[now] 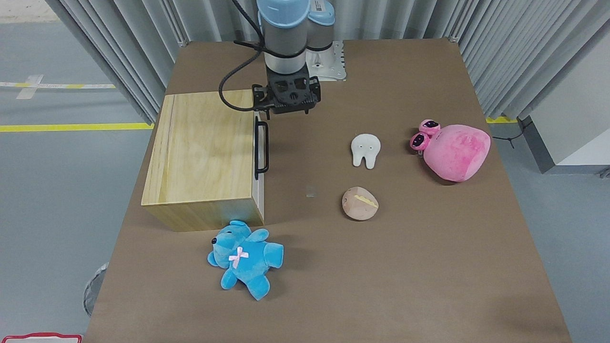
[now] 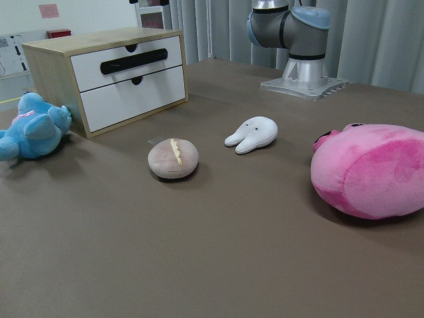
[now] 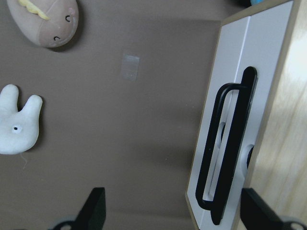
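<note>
A wooden cabinet with two white drawers stands on the left of the table, both drawers looking closed, a black bar handle on its front. My gripper is just beside the cabinet's back right corner, mostly above the table. In the wrist view my two fingers stand wide apart, open with nothing between them, above and beside the handle. A white tooth-shaped plush and a beige round plush lie right of the cabinet.
A blue teddy bear lies at the cabinet's front end. A pink plush lies near the right edge. The table is clear at front right and between cabinet and tooth plush.
</note>
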